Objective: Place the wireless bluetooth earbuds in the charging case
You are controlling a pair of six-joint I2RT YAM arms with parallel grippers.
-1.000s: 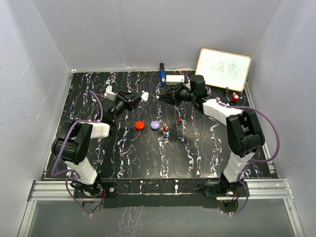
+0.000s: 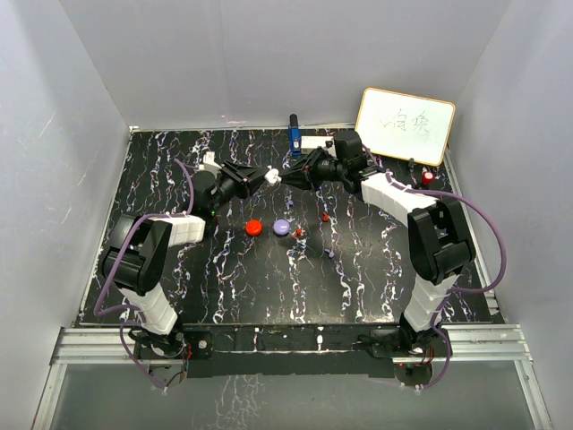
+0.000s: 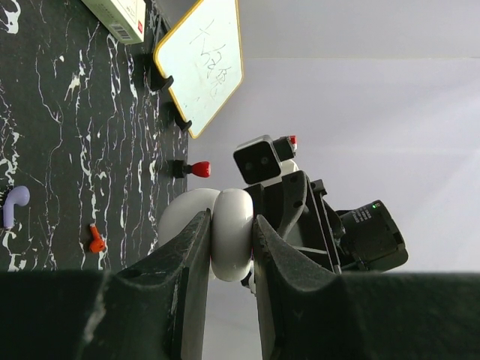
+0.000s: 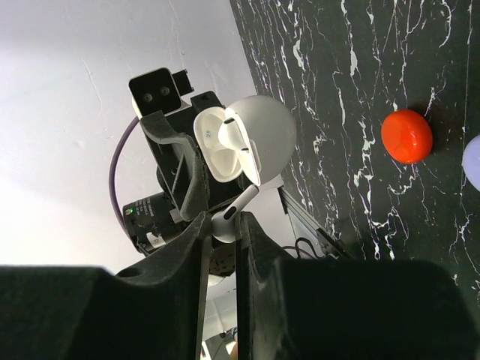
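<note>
My left gripper is shut on the white charging case (image 3: 231, 244), raised above the table. In the right wrist view the case (image 4: 219, 161) has its lid open, and one white earbud (image 4: 231, 135) sits in its upper part. The lower hollow looks empty. A second white earbud (image 4: 225, 227) is between the fingertips of my right gripper, which appears shut on it. Its stem points up toward the case's lower edge, close to it; whether they touch I cannot tell. From above, the two grippers nearly meet around the case (image 2: 272, 176).
On the black marbled table lie a red round case (image 2: 253, 227), a purple round case (image 2: 282, 227) and several small earbuds. A box (image 2: 317, 143), a blue item (image 2: 295, 141) and a whiteboard (image 2: 405, 124) stand at the back. The front half is largely clear.
Both grippers have drawn together: the left with the case has shifted slightly right, the right with the earbud has moved left. The gap between case and earbud has almost closed.
</note>
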